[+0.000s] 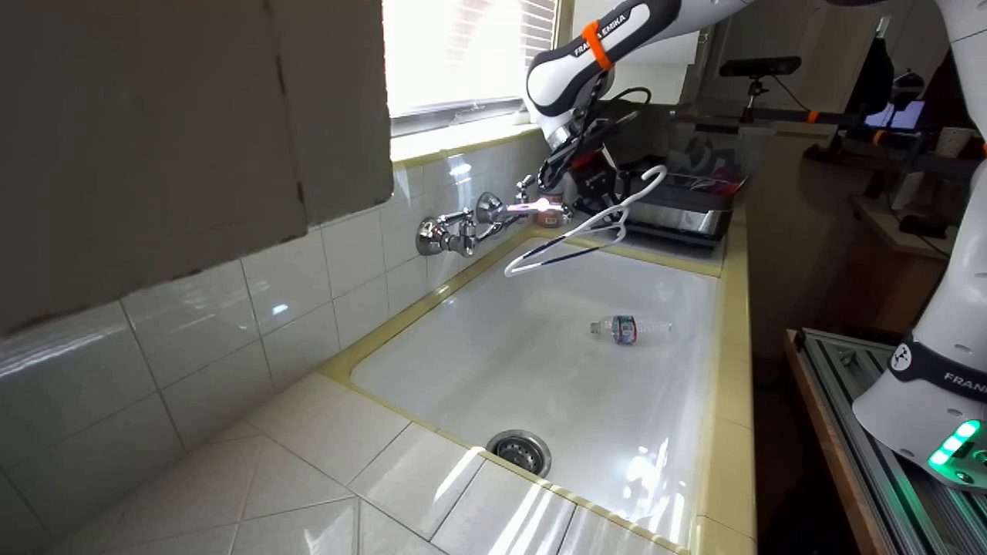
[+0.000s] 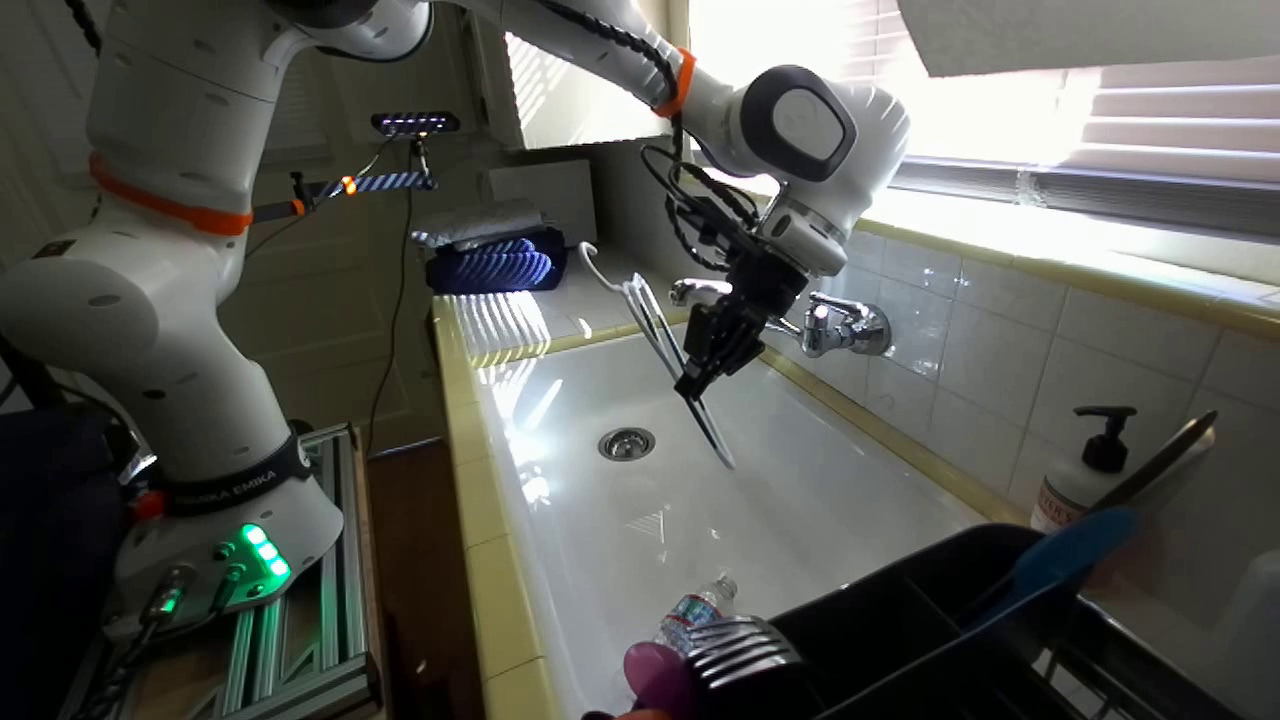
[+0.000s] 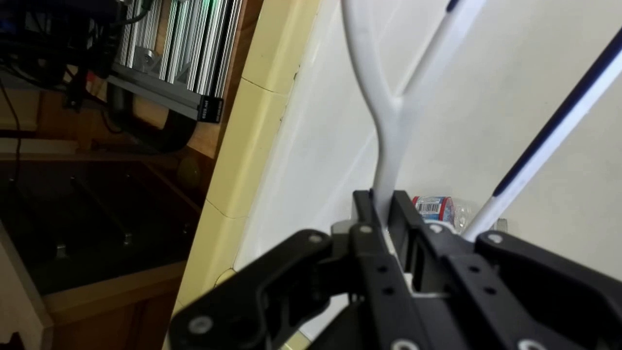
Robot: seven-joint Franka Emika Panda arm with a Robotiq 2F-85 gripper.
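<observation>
A white plastic hanger (image 1: 561,239) with dark strips hangs in the air over the sink, its hook pointing up and to the right in exterior view 1. My gripper is shut on it near the joint where its arms meet, as the wrist view shows. From the other side, the hanger (image 2: 654,318) tilts downward past the gripper (image 2: 693,386). A clear water bottle (image 1: 626,328) with a printed label lies on its side on the sink floor, well below the hanger. The bottle (image 3: 434,208) is partly hidden behind my fingers in the wrist view.
The white sink (image 1: 444,370) has a drain (image 1: 520,453) near one end. A chrome faucet (image 1: 463,227) juts from the tiled wall close to my arm. A dark rack (image 2: 948,600) with utensils and a soap bottle (image 2: 1086,468) stand at the other end.
</observation>
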